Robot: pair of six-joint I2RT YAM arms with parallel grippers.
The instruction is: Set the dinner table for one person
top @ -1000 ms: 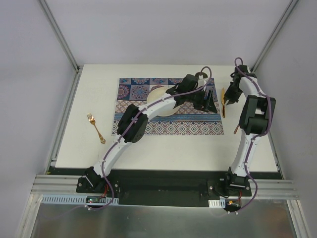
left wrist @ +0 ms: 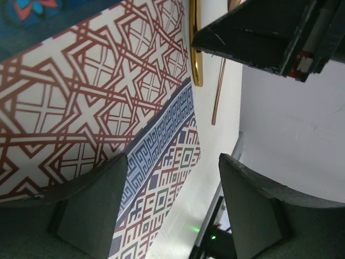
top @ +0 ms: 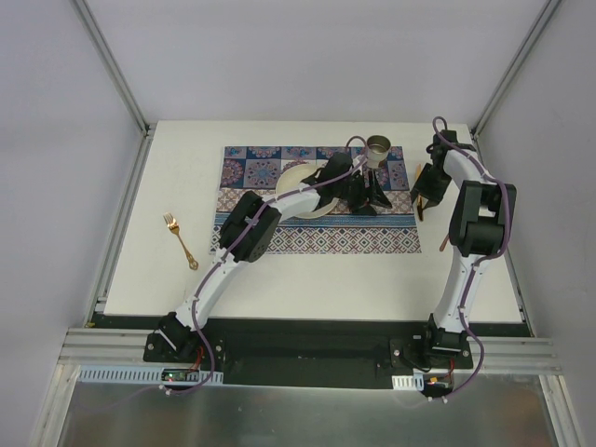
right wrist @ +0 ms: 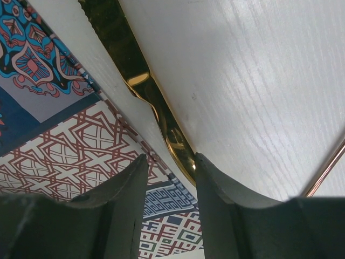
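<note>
A patterned placemat (top: 317,240) bears a cream plate (top: 294,175), largely covered by my left arm, and a metal cup (top: 377,146) at its upper right. My left gripper (top: 372,200) is over the mat's right part, fingers apart, nothing between them. A gold knife (left wrist: 197,70) (right wrist: 148,90) lies on the white table just off the mat's right edge. My right gripper stands open over the knife's handle end. Further right lies a thin copper utensil (top: 444,242) (right wrist: 325,167). A gold fork (top: 182,240) lies apart at the left.
The white table (top: 372,289) is clear in front of the mat and around the fork. My two grippers are close together near the mat's right edge. Walls and rails border the table.
My left gripper has moved left, uncovering more of the cup. My right gripper has come down the view toward the knife's lower end.
</note>
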